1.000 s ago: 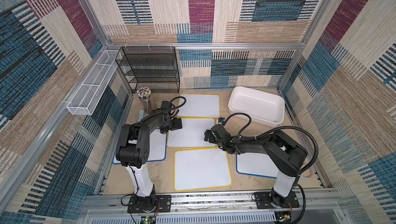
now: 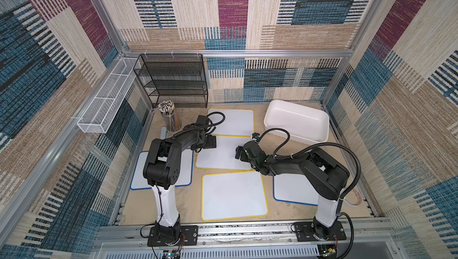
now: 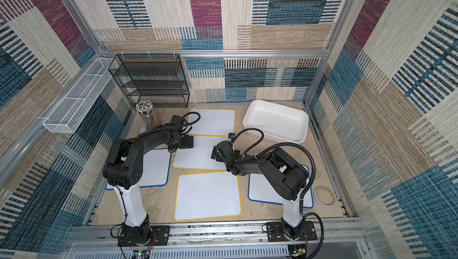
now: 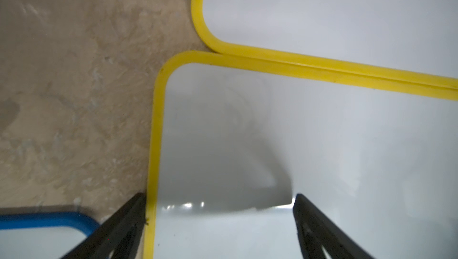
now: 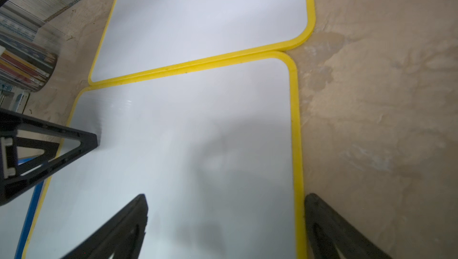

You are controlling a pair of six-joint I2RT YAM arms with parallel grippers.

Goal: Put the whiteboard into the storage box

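A yellow-edged middle whiteboard (image 2: 223, 158) lies flat on the table between both arms. Over its left side, my left gripper is open; one finger (image 4: 129, 225) is at the yellow left edge and the other is over the white face. My right gripper, open as well, straddles the right part, with a finger (image 5: 318, 220) at the right edge. Another yellow-edged board, the back whiteboard (image 2: 232, 121), touches its far edge. The front whiteboard (image 2: 233, 196) lies nearer the rail. At the back right stands the white storage box (image 2: 298, 120), empty.
Blue-edged boards lie at the left (image 3: 155, 168) and right (image 3: 260, 188), partly under the arms. A pencil cup (image 2: 170, 118) and black wire rack (image 2: 174, 80) stand back left. A tape roll (image 3: 325, 195) lies front right.
My left gripper has moved right, and the middle whiteboard has shifted slightly right with it. The right gripper has moved a little toward the back. The other boards and the box have stayed put.
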